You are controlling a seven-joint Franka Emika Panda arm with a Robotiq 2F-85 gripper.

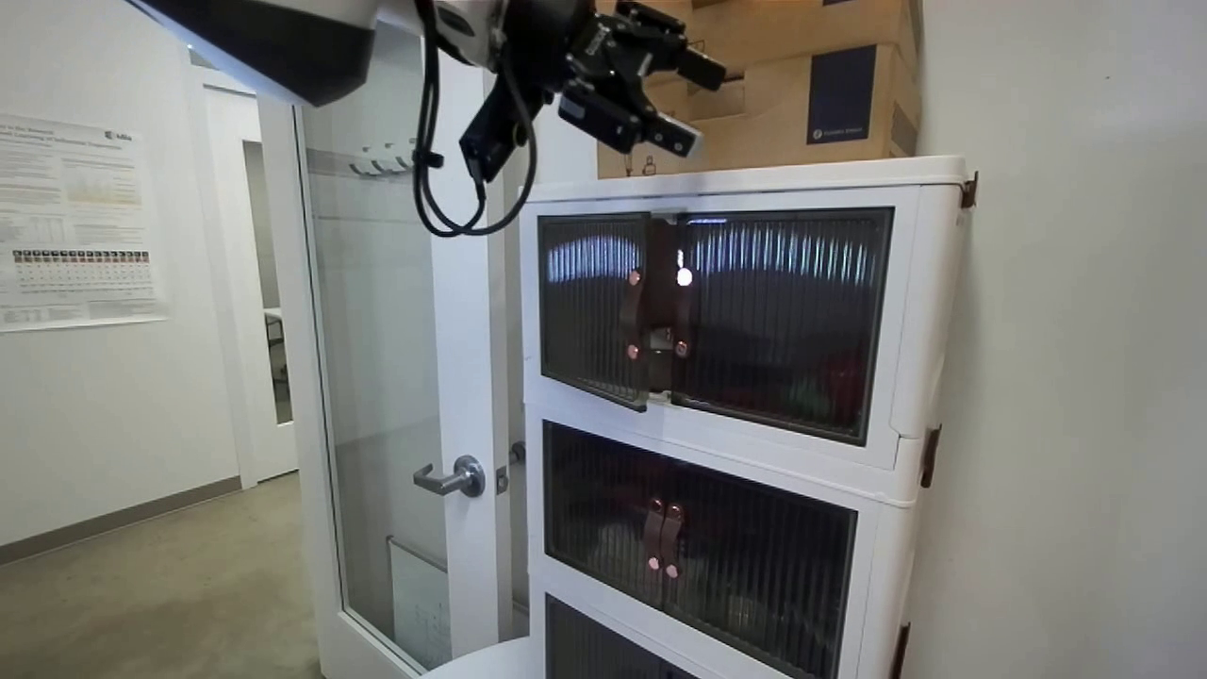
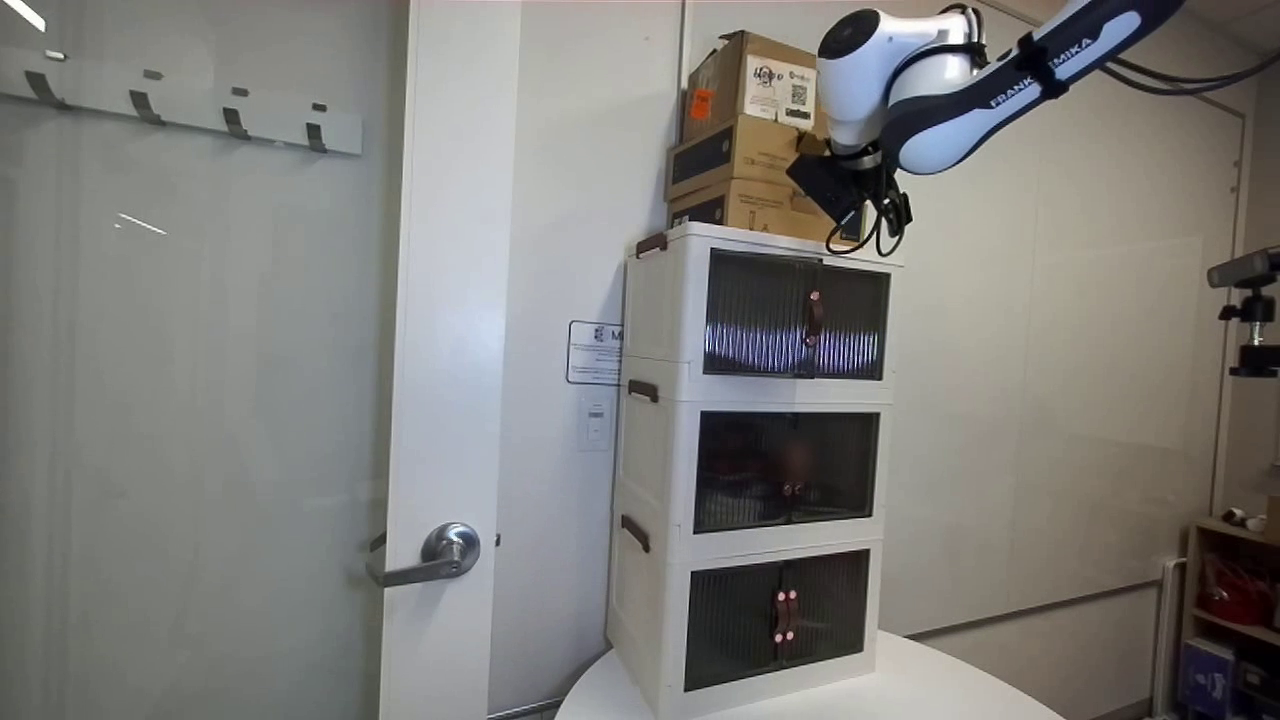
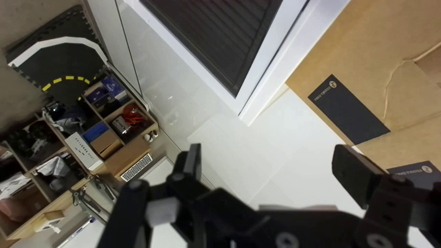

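A white stacked cabinet with dark ribbed doors stands in both exterior views. On its top tier, the left door hangs slightly ajar, leaving a narrow gap beside the right door. Brown leather pulls with copper studs flank that gap. My gripper is up above the cabinet's top edge, in front of the cardboard boxes. In the wrist view the fingers are wide apart with nothing between them. Exterior view 2 mostly hides the fingers behind the wrist.
Cardboard boxes are stacked on top of the cabinet, close to my gripper. A glass door with a lever handle stands left of it. The cabinet rests on a white round table. Bare wall lies to the right.
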